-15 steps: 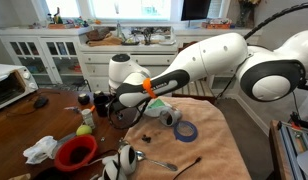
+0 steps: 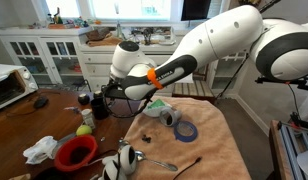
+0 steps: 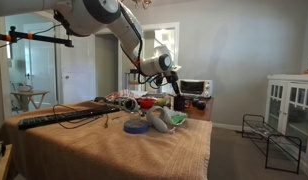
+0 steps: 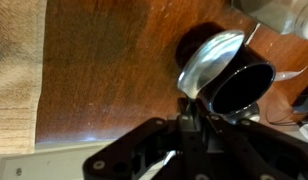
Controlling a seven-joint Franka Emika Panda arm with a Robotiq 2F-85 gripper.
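Note:
In the wrist view my gripper is shut on a metal spoon (image 4: 211, 62), whose bowl points away from the fingers. Part of the spoon overlaps a black mug (image 4: 246, 88) in that view; whether the two touch I cannot tell. The mug (image 2: 98, 105) stands upright on the table at the left of exterior view 1, with the gripper (image 2: 110, 92) above and just right of it. At this distance the spoon is too small to make out in the exterior views.
A red bowl (image 2: 76, 152), a green fruit (image 2: 84, 130) and a crumpled white cloth (image 2: 40, 150) lie nearer the front. A blue ring (image 2: 186, 131) and another spoon (image 2: 160, 163) rest on the tan cloth (image 2: 216, 158). A clear container (image 4: 284, 14) is close to the mug.
Over the last second the arm's wrist has risen and the gripper has lifted a little from beside the mug. The objects on the table look unmoved.

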